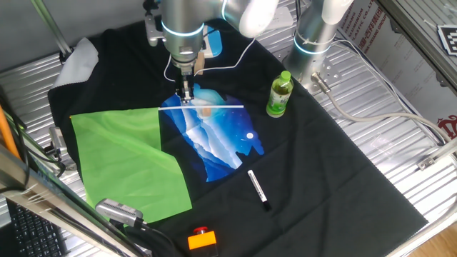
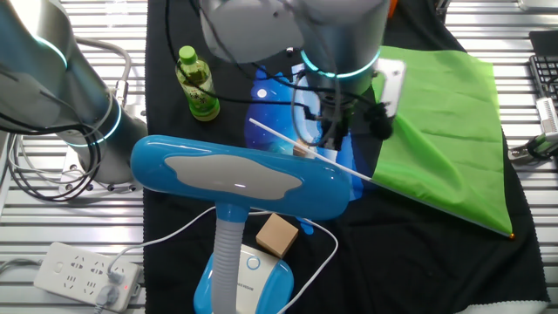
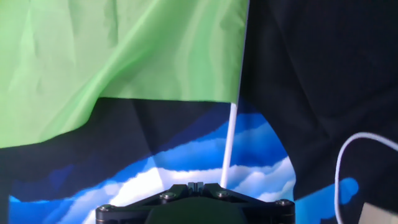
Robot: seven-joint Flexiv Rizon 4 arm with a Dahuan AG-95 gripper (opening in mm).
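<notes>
A green flag (image 1: 132, 168) lies spread on the black cloth, its thin white pole (image 1: 221, 107) running out across a blue printed sheet (image 1: 218, 143). Close to the pole's bare part, over the sheet's upper end, is my gripper (image 1: 187, 101). The wrist view shows my gripper shut, its fingertips together and nothing visible between them. There the white pole (image 3: 229, 140) passes to the right of the fingertips, and the green cloth (image 3: 168, 56) fills the upper left. From the other side, a blue lamp head partly covers the sheet, and the pole (image 2: 301, 146) slants behind the arm's tip.
A green-capped bottle (image 1: 279, 94) stands right of the sheet, and a marker (image 1: 258, 189) lies below it. The blue lamp (image 2: 240, 177), a small wooden block (image 2: 277, 235) and a white cable (image 2: 327, 253) are near the arm. Black cloth at lower right is clear.
</notes>
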